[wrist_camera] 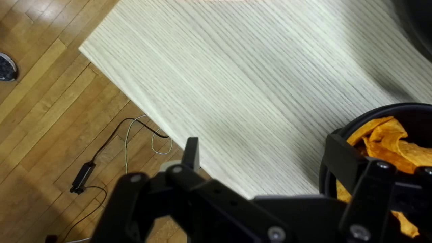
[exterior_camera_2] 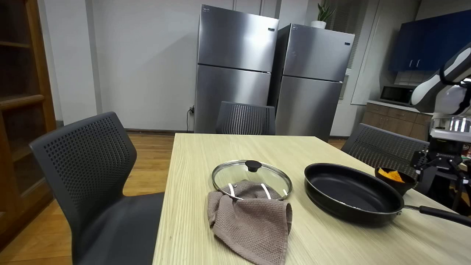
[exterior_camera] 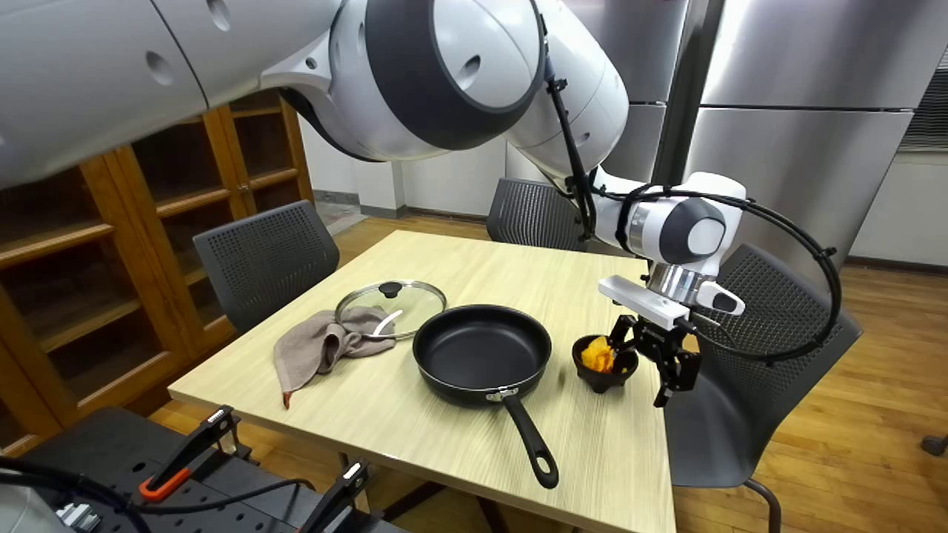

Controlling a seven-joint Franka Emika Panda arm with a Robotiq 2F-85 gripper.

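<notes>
My gripper [exterior_camera: 638,373] stands open at the table's right edge, with nothing held. In the wrist view, one finger [wrist_camera: 344,156] is over the near rim of a small black bowl [wrist_camera: 356,121], and the other finger [wrist_camera: 192,152] is past the table edge. Orange chips [wrist_camera: 388,141] fill part of the bowl, partly hidden by the gripper. To the left sits an empty black frying pan [exterior_camera: 482,351], its handle pointing to the front. A glass lid [exterior_camera: 418,306] with a black knob rests partly on a crumpled grey-brown cloth [exterior_camera: 306,351].
Dark chairs [exterior_camera: 266,253] surround the wooden table [exterior_camera: 551,271]. One chair [exterior_camera: 755,355] stands close beside the gripper. Bare tabletop extends behind the pan and along the front. The tip of something red [exterior_camera: 286,400] shows at the cloth's front end.
</notes>
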